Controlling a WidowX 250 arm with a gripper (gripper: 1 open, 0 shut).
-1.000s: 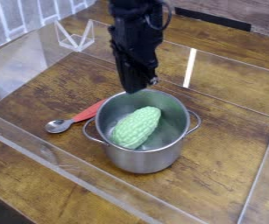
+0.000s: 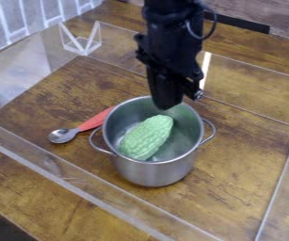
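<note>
A steel pot (image 2: 159,169) with two side handles stands on the wooden table. Inside it lies a green, textured vegetable, like a bitter melon (image 2: 147,136). The black gripper (image 2: 169,94) hangs over the back rim of the pot, above the vegetable. Its fingertips are dark and small in the view, and nothing shows held by it.
A spoon (image 2: 62,135) with a red handle lies left of the pot. Clear plastic panels border the workspace. Bare table (image 2: 241,122) is free to the right and at the front left.
The arm has moved a little to the right and toward the viewer, over the pot. The pot, vegetable and spoon look unchanged.
</note>
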